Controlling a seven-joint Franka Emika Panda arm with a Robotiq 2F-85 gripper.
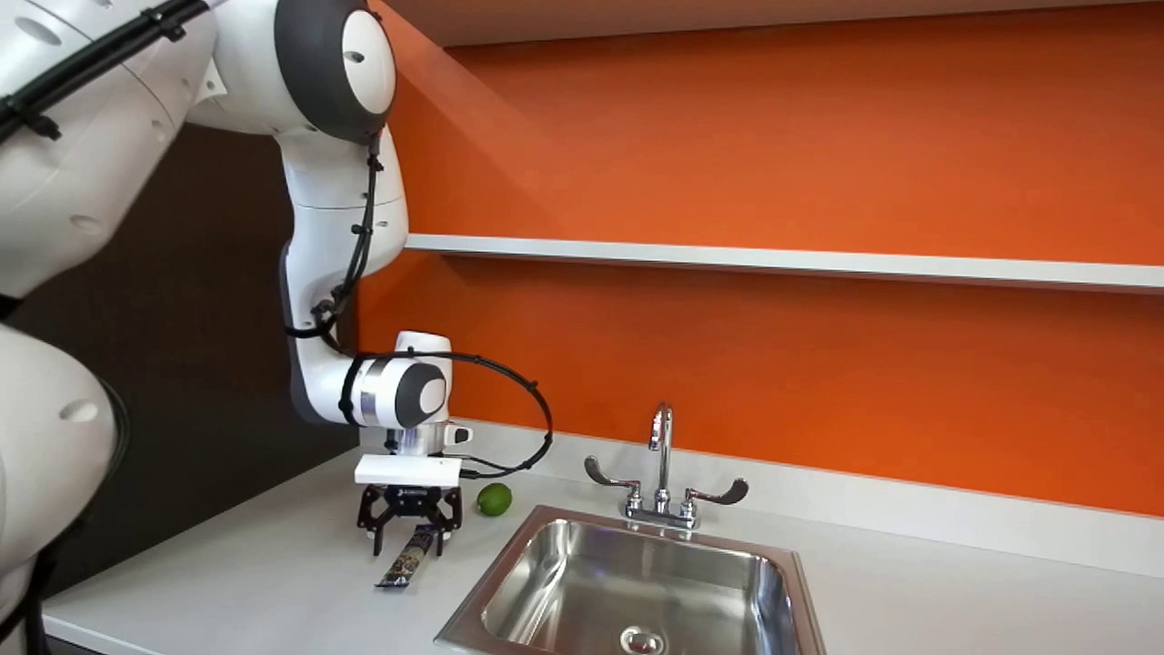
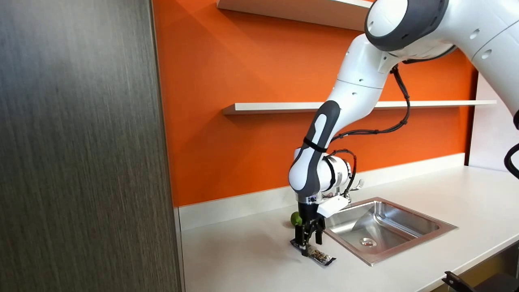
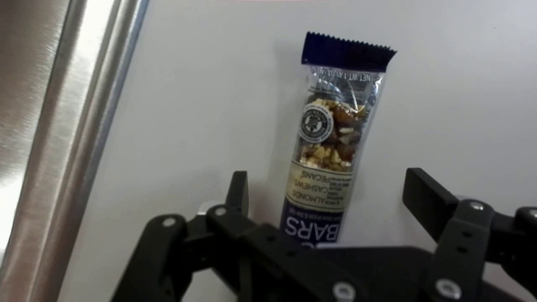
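Note:
A snack bar in a clear and dark-blue wrapper point(image 3: 327, 136) lies flat on the counter, nuts showing through its window. In the wrist view its lower end is hidden behind the gripper body. My gripper point(image 1: 408, 546) points down over the bar's far end. Its fingers point(image 3: 428, 201) stand wide apart, one on each side of the bar, with gaps on both sides. From the second exterior view, the bar point(image 2: 318, 255) reaches out from beneath the gripper point(image 2: 311, 245) toward the counter's front.
A green lime point(image 1: 494, 500) sits on the counter behind and to the right of the gripper. Farther right is a steel sink point(image 1: 513, 562) with a faucet point(image 1: 663, 469) at its back. Bare counter point(image 1: 240, 568) lies left of the bar; a shelf point(image 1: 764, 257) runs along the orange wall.

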